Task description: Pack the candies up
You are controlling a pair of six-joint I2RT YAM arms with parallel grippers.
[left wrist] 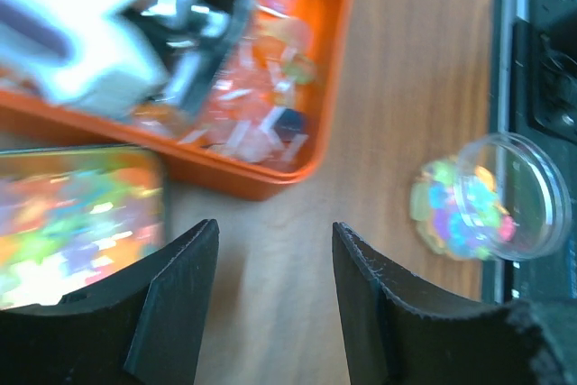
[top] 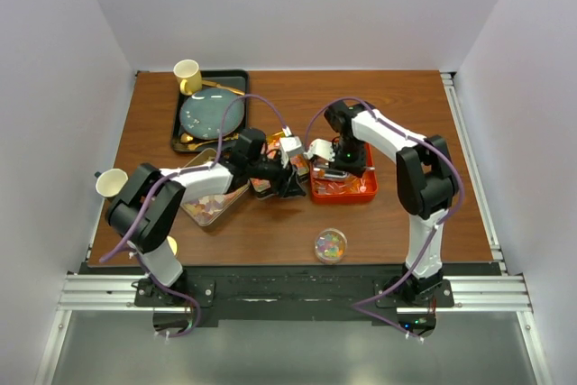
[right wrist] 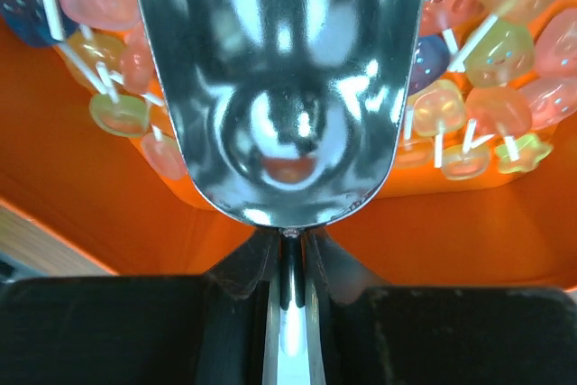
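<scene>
An orange box (top: 341, 194) holds many unwrapped lollipops (right wrist: 505, 56). In the right wrist view, a shiny metal scoop (right wrist: 293, 51) lies over those candies, its blade hiding part of them. My right gripper is shut on the scoop's thin handle just behind the blade. My left gripper stands open just outside the box, and nothing shows between its fingers. Left of the box is a container of colourful candies (left wrist: 81, 223), partly covered by the left arm in the top view. A clear jar (top: 331, 245) of coloured pieces sits near the front edge.
A clear tray (top: 212, 211) of wrapped items lies partly under the left arm. At the back left, a black tray (top: 236, 78) carries a grey plate (top: 212, 113) and gold cutlery; a yellow mug (top: 187, 77) stands by it. Bare table lies right of the box.
</scene>
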